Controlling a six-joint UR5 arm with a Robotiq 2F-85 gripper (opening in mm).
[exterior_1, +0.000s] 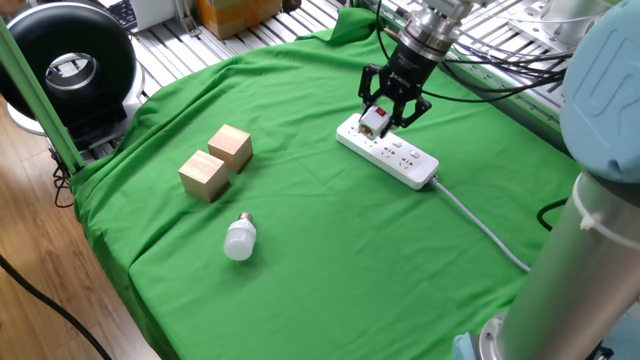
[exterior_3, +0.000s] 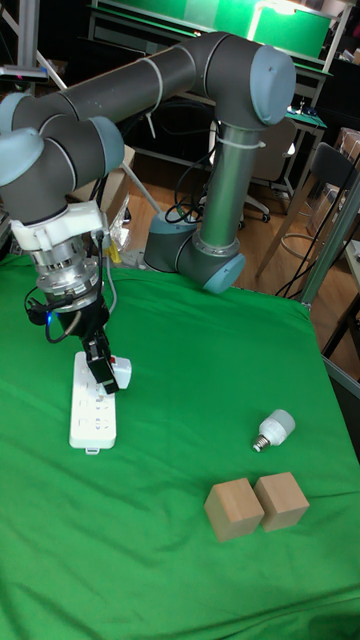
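My gripper is shut on a small white lamp socket that has a red switch and a brass-coloured opening. Beneath it lies a white power strip, and the socket is over the strip's far-left end in exterior view 1. Whether the socket touches the strip or is seated in it, I cannot tell. From the other side, the gripper hides part of the strip, with the white socket showing beside the black fingers. A white light bulb lies on its side on the green cloth, well apart from the gripper.
Two wooden blocks stand close together near the bulb. A grey cable runs from the strip towards the robot's base. Green cloth lies bare across the middle and front of the table.
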